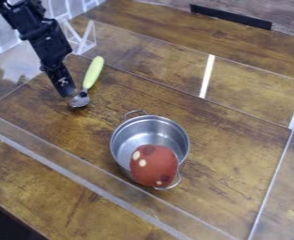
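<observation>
The black arm reaches in from the upper left, and its gripper (69, 92) is low over a silver spoon-like utensil (79, 100), partly covering it; the fingers look shut, with nothing clearly between them. The pale green handle of the utensil lies just right of the gripper. A steel pot (150, 131) with wire handles stands at centre-lower right, with a red speckled round object (154, 166) at its near side.
The wooden table (231, 131) is mostly clear to the right and toward the lower left. Clear panels or edges border the work area. A white strip (207, 77) lies at the upper middle.
</observation>
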